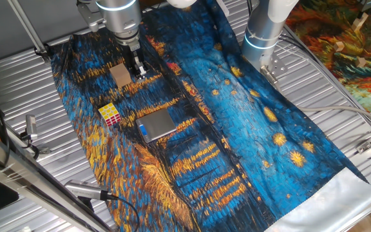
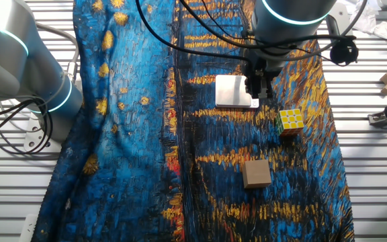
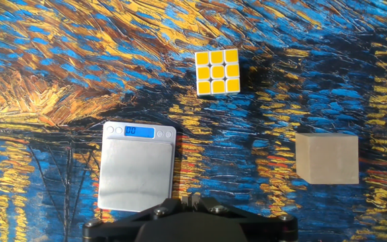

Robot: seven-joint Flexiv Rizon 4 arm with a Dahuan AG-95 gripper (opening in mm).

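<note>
My gripper is shut, and nothing shows between its fingertips. It hangs above the cloth, near the tan box [image 1: 120, 75] in exterior view 1 and by the scale's edge in the wrist view. A silver kitchen scale [image 3: 137, 173] with a lit blue display lies flat, its lower right corner close to the gripper in the picture. The Rubik's cube [image 3: 218, 72] rests on the cloth with its yellow face up. To the right in the wrist view sits the plain tan box, apart from the cube and scale.
A painted, slightly wrinkled cloth [image 1: 192, 161] covers the slatted metal table [image 1: 31, 96]. The robot's base column [image 1: 263, 38] stands at the cloth's edge. Cables [image 2: 200, 47] hang across exterior view 2. Open cloth separates the box, cube and scale.
</note>
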